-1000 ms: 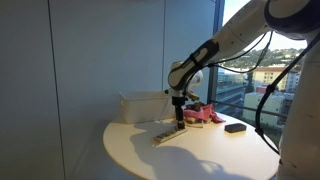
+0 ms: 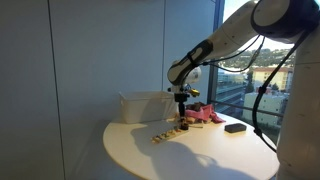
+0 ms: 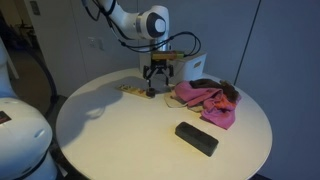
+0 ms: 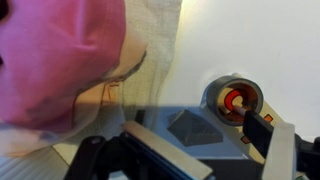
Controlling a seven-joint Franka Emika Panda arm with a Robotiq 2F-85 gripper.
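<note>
My gripper is open, its two fingers (image 4: 170,150) set well apart. In the wrist view a grey ring-shaped piece (image 4: 235,98) with red inside lies beyond the fingertips, beside the right finger. To its left is a dark grey, pointed piece (image 4: 195,127). A pale wooden strip (image 3: 133,91) lies on the table, with a small dark object (image 3: 151,93) at its end, below the gripper (image 3: 158,74). From the other side, the gripper (image 2: 181,107) hangs above that dark object (image 2: 184,125), apart from it.
A pink cloth heap (image 3: 210,100) lies close beside the gripper. A black block (image 3: 196,138) rests on the white round table (image 3: 120,150), whose front part is clear. Behind stands a pale bin (image 2: 147,106).
My gripper has risen from low over the wooden strip. The small dark object now shows on the table below it, with a gap between them.
</note>
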